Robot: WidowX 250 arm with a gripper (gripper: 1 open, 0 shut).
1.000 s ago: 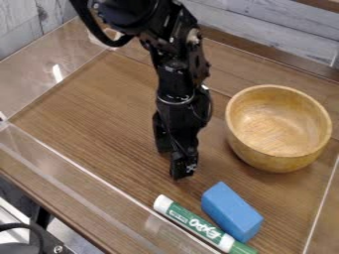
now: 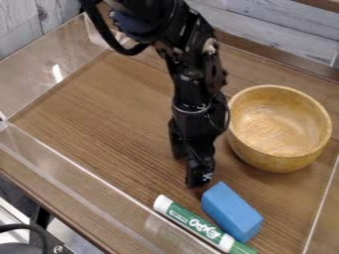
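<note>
My black gripper (image 2: pixel 193 164) reaches down from the top centre to just above the wooden table, left of a wooden bowl (image 2: pixel 279 124). Its fingertips are dark and overlap, so whether anything is between them is hard to see. In front of it lie a blue block (image 2: pixel 232 210) and a white and green Expo marker (image 2: pixel 199 226), both clear of the fingers.
The wooden table (image 2: pixel 86 119) is clear to the left of the gripper. Clear plastic walls edge the left and front. A white wooden wall runs along the back, and a black cable lies at the bottom left.
The arm has shifted very slightly over the last second. The bowl, block and marker have stayed where they were.
</note>
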